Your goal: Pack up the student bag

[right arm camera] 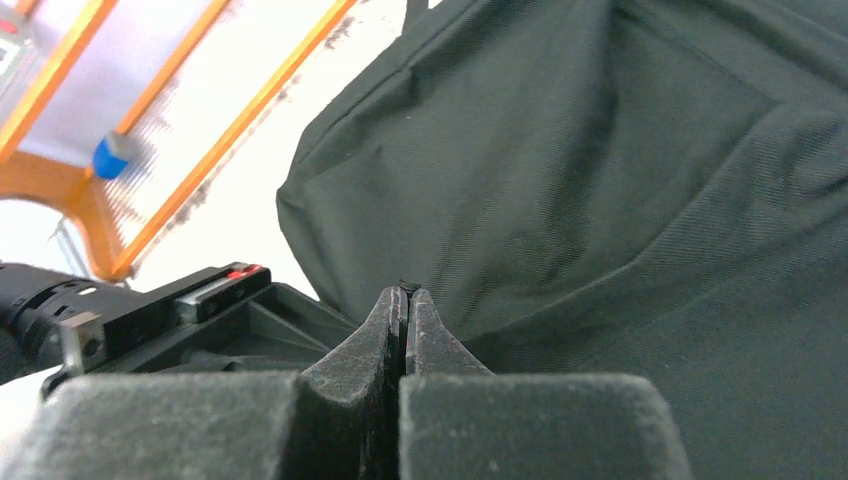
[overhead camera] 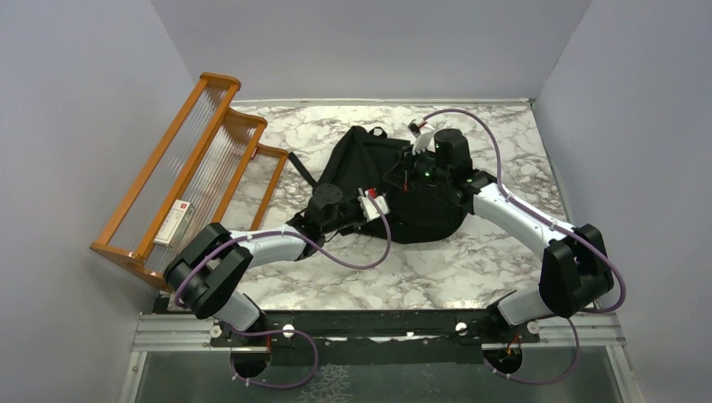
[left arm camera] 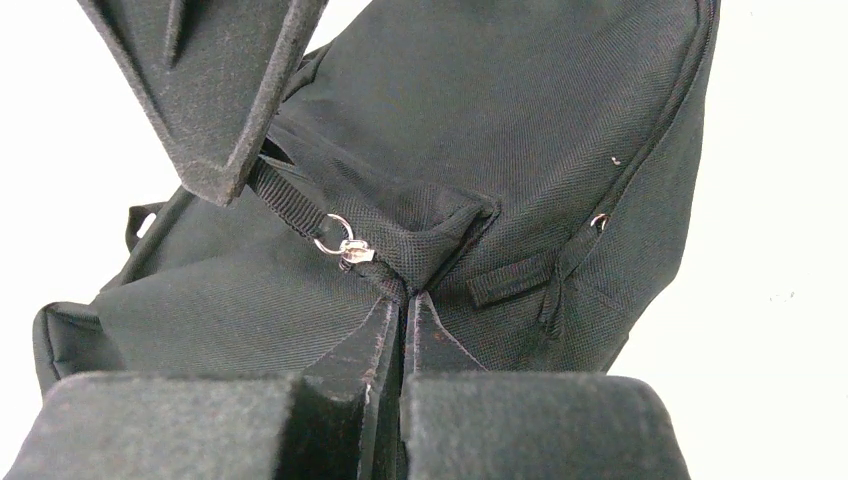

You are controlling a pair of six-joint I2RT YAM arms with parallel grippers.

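Note:
The black bag (overhead camera: 361,159) lies on the marble table, partly covered by both arms. In the left wrist view a metal zipper pull (left arm camera: 355,250) and a fabric tab (left arm camera: 515,280) show on it. My left gripper is shut, its tips against a fold of the cloth just below the pull; nothing clearly shows between them. Over the bag's upper middle, my right gripper is shut too. A small dark bit shows at its tips, too small to identify. One dark finger (left arm camera: 210,110) of the right gripper reaches into the left wrist view.
A wooden rack (overhead camera: 164,172) with clear panels stands at the left, holding a white box (overhead camera: 174,222). A black strap (overhead camera: 302,170) extends from the bag toward it. Bare marble (overhead camera: 420,281) lies in front of the bag.

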